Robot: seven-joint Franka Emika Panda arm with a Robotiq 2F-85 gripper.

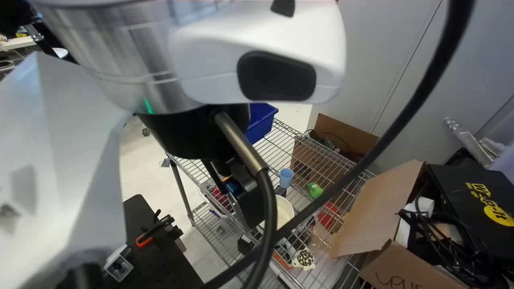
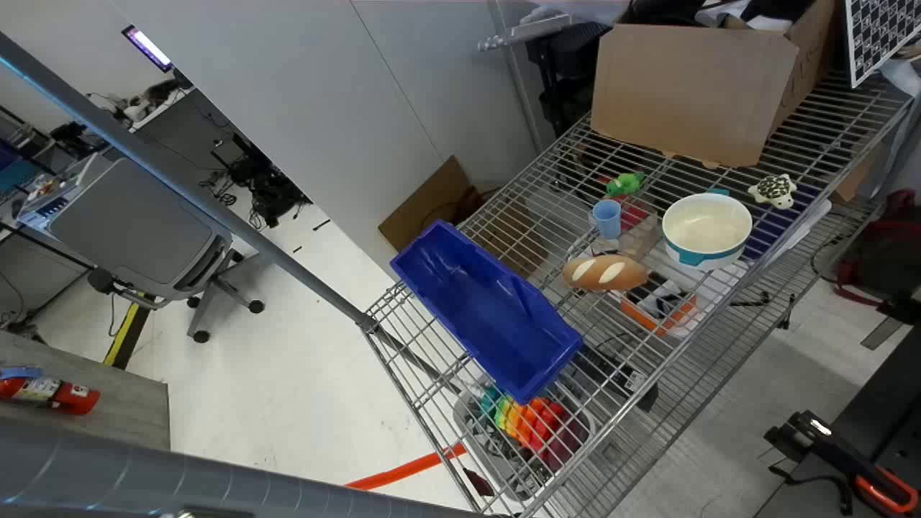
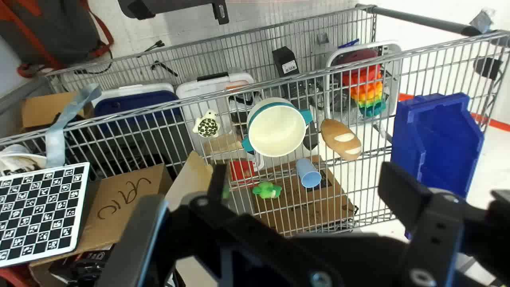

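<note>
My gripper is open above the wire shelf, its fingers wide apart with nothing between them. Below it in the wrist view lie a light blue cup (image 3: 308, 173) and a green toy (image 3: 267, 190). A cream pot with teal handles (image 3: 277, 127) stands on the wires, a brown bread loaf (image 3: 340, 139) beside it. The white toy turtle with a dark spotted shell (image 3: 207, 124) lies on the pot's other side. An empty blue bin (image 2: 488, 311) rests at one end of the shelf. In exterior view 1 my arm covers much of the shelf.
An open cardboard box (image 2: 695, 91) occupies the shelf's other end, with a checkered board (image 3: 40, 210) nearby. The wire shelf (image 2: 414, 380) has raised edges and a corner post (image 2: 259, 242). Rainbow-coloured things (image 3: 367, 91) show through the wires, below the top level.
</note>
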